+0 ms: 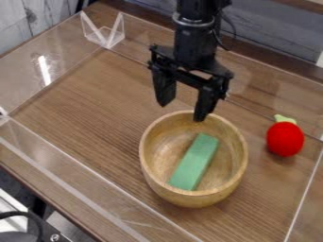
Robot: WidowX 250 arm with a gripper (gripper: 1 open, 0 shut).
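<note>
My black gripper [183, 96] stands open in the upper middle, its fingers pointing down just above the back rim of a tan bowl [159, 170]. Inside the bowl lies a green oblong object [192, 163], tilted from upper right to lower left. A red round object [284, 139], like a tomato with a small green top, lies on the wooden table [78, 113] to the right of the bowl.
A clear wire-like or plastic holder [105, 28] stands at the back left. The table's left side is otherwise bare. A black cable or object [19, 227] shows at the bottom left corner.
</note>
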